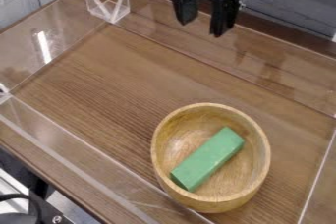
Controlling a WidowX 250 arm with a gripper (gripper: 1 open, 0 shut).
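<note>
My black gripper (205,12) hangs at the top centre of the view over the back of the wooden table, its fingers apart and nothing visible between them. In the lower right a round tan bowl (172,140) holds a green rectangular block (209,158), lying diagonally on its bottom.
A clear V-shaped bracket (109,4) stands at the back left of the table (105,100). The middle and left of the tabletop are otherwise clear. Clear edging runs along the sides, and a dark cable lies at the bottom left corner.
</note>
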